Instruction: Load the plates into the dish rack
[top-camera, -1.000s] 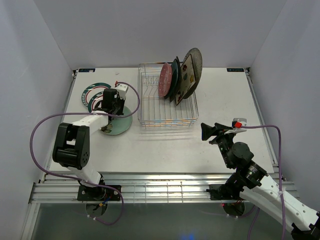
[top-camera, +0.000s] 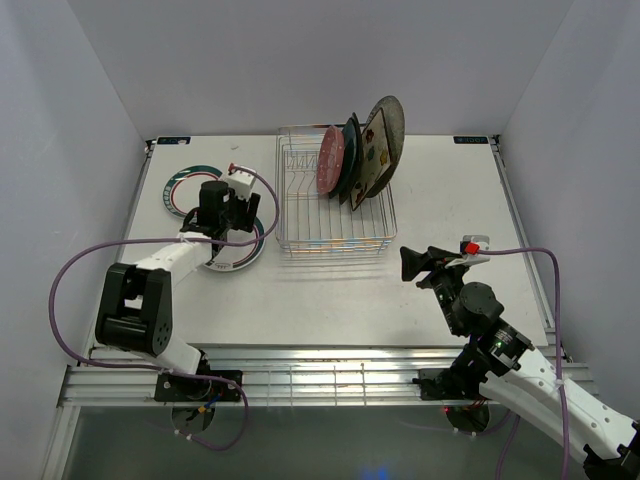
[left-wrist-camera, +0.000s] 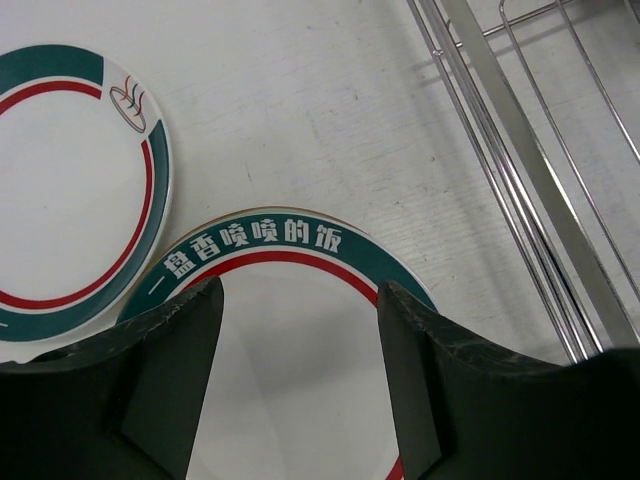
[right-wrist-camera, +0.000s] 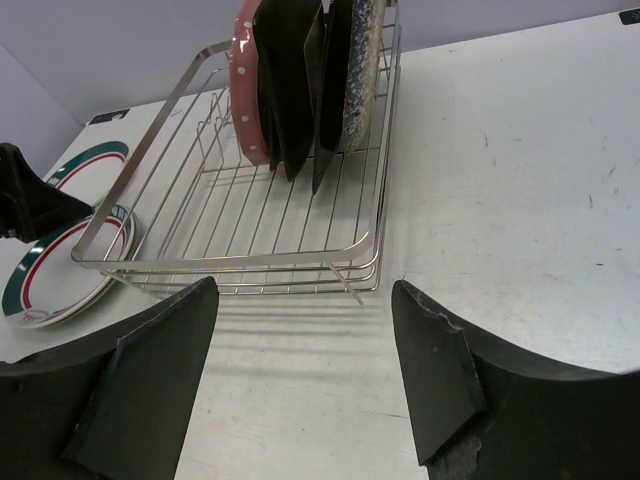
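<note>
Two plates with green and red rims lie at the left of the table: the back plate (left-wrist-camera: 70, 180) and the front plate (left-wrist-camera: 280, 400), apparently on others. My left gripper is part open above the front plate, nothing between its fingers. The wire dish rack (top-camera: 300, 230) holds several plates upright on its right side, including a pink one (top-camera: 330, 160), dark ones and a grey one (top-camera: 395, 135). My right gripper is part open in front of the rack's right, empty.
The rack's left side is empty. The table (top-camera: 460, 190) is clear right of the rack and along the front. Purple cables loop over both arms.
The front left plate with green and red rim now lies where the pale green plate was seen earlier. My left gripper has drawn up slightly. The right arm is nearly still.
</note>
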